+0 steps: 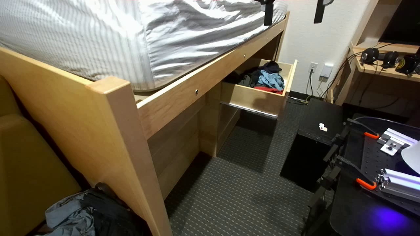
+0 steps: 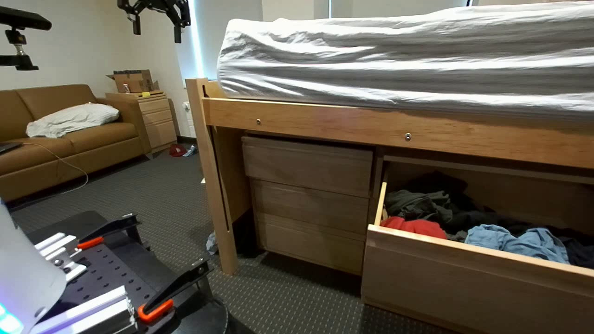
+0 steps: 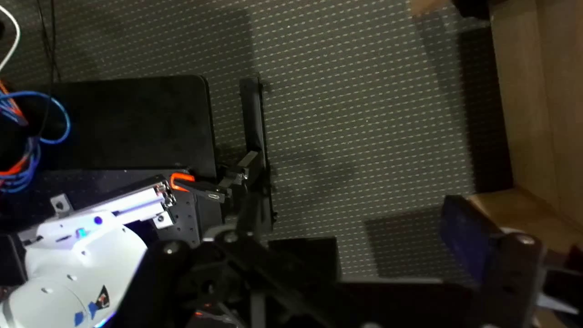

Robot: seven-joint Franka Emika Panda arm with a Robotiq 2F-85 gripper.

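My gripper (image 2: 157,34) hangs high in the air, its two dark fingers spread wide with nothing between them. At the top edge of exterior view 1 only its fingers (image 1: 268,15) show, in front of the bed and the wall. A drawer (image 1: 252,98) under the bed is pulled out, well below the gripper. Inside it lie a light blue cloth (image 2: 518,243), a red cloth (image 2: 415,226) and dark garments (image 2: 420,205). From the wrist, carpet (image 3: 360,125) shows below, and the dark fingers are partly lost in shadow.
A black table (image 1: 364,212) with orange-tipped clamps (image 1: 367,184) stands across from the bed. The bed frame (image 1: 173,118) and its corner post flank the open carpet. Dark and grey clothing (image 1: 74,214) lies by the post. A black box (image 1: 319,118) stands near the drawer.
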